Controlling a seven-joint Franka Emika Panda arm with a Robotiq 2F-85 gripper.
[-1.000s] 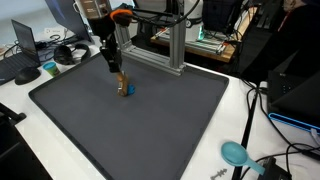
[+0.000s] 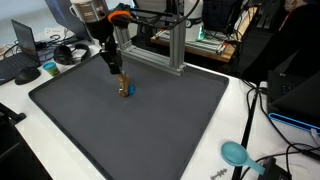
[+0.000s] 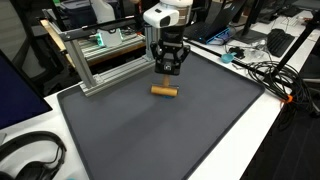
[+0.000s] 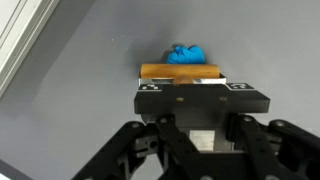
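Observation:
My gripper [image 3: 168, 69] is shut on the upright handle of a wooden mallet-shaped tool. The tool's orange-brown cylindrical head [image 3: 164, 91] lies sideways at or just above the grey mat [image 3: 125, 135]. In exterior view 1 the tool [image 2: 124, 87] appears below the fingertips, with a small blue object [image 2: 131, 89] right beside it. From the wrist, the orange head [image 4: 180, 71] runs across just beyond the gripper, and the crumpled blue object [image 4: 186, 54] lies past it. My gripper hides most of the handle there.
A metal frame [image 2: 165, 60] stands at the mat's back edge. A light-blue round item [image 2: 236, 154] lies on the white table at the right. Headphones [image 3: 35, 155] rest at the other end. Most of the mat is clear.
The arm's upper part has shifted slightly. The tool and the blue object look the same, and the gripper stays at the tool.

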